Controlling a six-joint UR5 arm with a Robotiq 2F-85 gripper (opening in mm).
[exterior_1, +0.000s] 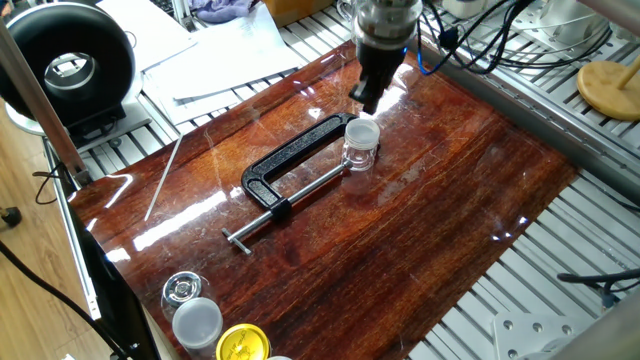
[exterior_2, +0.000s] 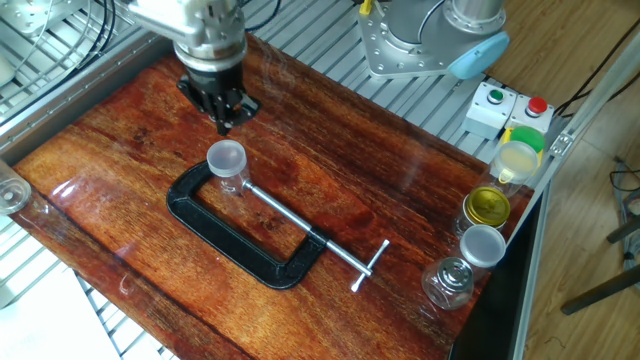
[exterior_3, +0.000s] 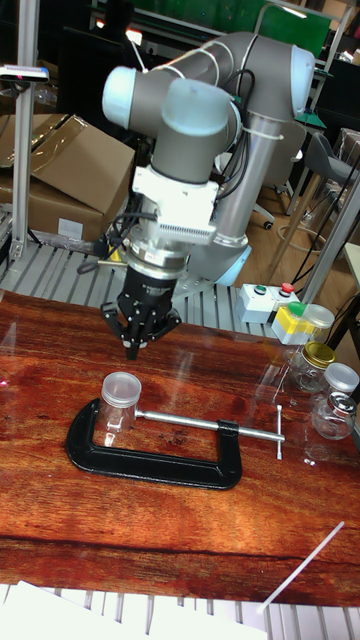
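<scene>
A clear jar with a frosted white lid (exterior_1: 362, 134) stands upright at one end of a black C-clamp (exterior_1: 268, 168) that lies on the brown wooden board. The clamp's silver screw (exterior_2: 290, 213) reaches to the jar's side; whether it presses on the glass, I cannot tell. Above the jar, and apart from its lid (exterior_3: 121, 388), hangs my gripper (exterior_3: 132, 349). Its knuckles stick out wide while the fingertips meet in the middle, so it is shut, and nothing shows between them. In the second exterior view the gripper (exterior_2: 223, 124) points down just behind the lid.
Several jars stand along one board edge, among them a gold-lidded jar (exterior_2: 488, 207) and a white-lidded one (exterior_2: 482, 246). A thin white stick (exterior_1: 163, 178) lies beyond the clamp. A button box (exterior_2: 508, 112) sits off the board. Much of the board (exterior_1: 430, 220) is clear.
</scene>
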